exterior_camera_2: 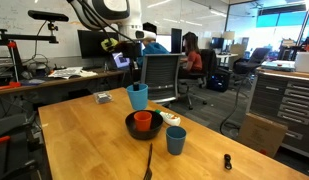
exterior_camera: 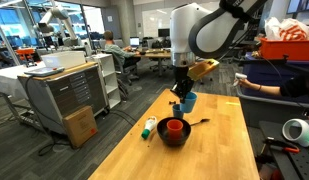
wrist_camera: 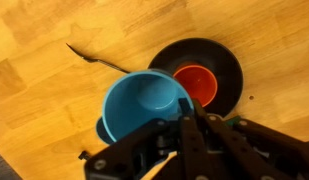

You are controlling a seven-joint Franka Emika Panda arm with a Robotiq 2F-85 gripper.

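Observation:
My gripper is shut on the rim of a light blue cup [wrist_camera: 144, 103]. In exterior view 1 the raised cup [exterior_camera: 189, 102] hangs upright just beyond a black bowl [exterior_camera: 172, 139]; exterior view 2 shows the cup [exterior_camera_2: 137, 98] higher than that bowl [exterior_camera_2: 133, 129]. A red cup [exterior_camera_2: 143, 121] stands inside the bowl. From the wrist, the light blue cup overlaps the bowl's [wrist_camera: 230, 72] edge and sits beside the red cup [wrist_camera: 197, 84]. A darker blue cup [exterior_camera_2: 175, 140] stands on the table beside the bowl; the held cup mostly hides it in the wrist view.
A dark utensil [exterior_camera_2: 148, 163] lies near the darker cup. Also on the wooden table [exterior_camera_2: 79, 145] are a white and green bottle [exterior_camera: 149, 127] by the bowl and a small black object [exterior_camera_2: 227, 161]. The table's near part is clear in exterior view 1.

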